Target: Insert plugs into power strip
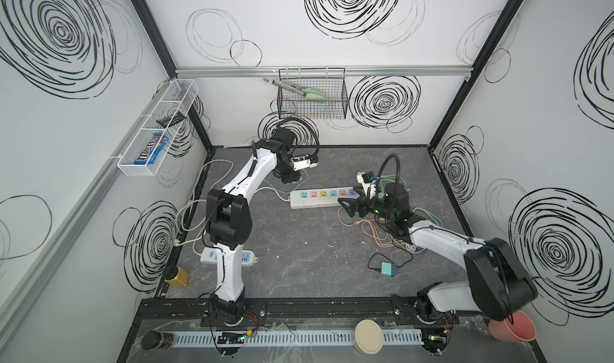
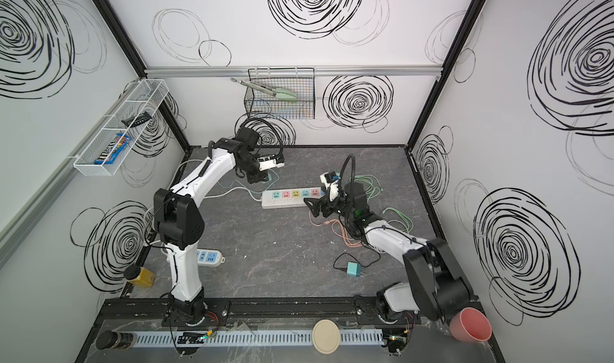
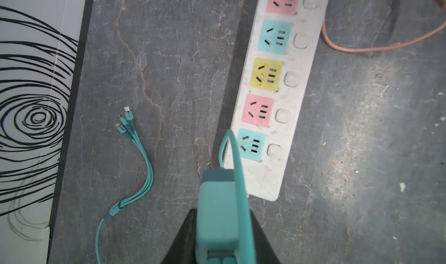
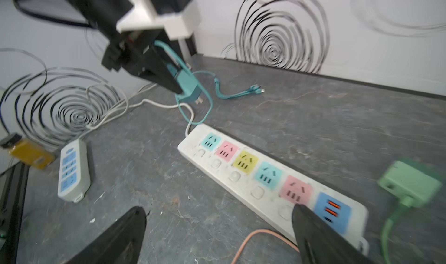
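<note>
My left gripper (image 1: 292, 174) is shut on a teal plug (image 3: 217, 208), held above the table just beyond the left end of the white power strip (image 4: 223, 173); its teal cord loops down. The strip lies flat with coloured sockets and a blue USB section. My right gripper stands open near the strip's right end, nothing between its fingers. A green plug (image 4: 408, 182) with cord lies behind that end. A teal charger (image 2: 353, 269) with black cord lies at the front right.
A second power strip (image 4: 73, 171) lies at the front left by a yellow jar (image 1: 179, 278). Orange and green cables lie on the right. A teal multi-head cable (image 3: 144, 157) lies behind the strip. The middle front is clear.
</note>
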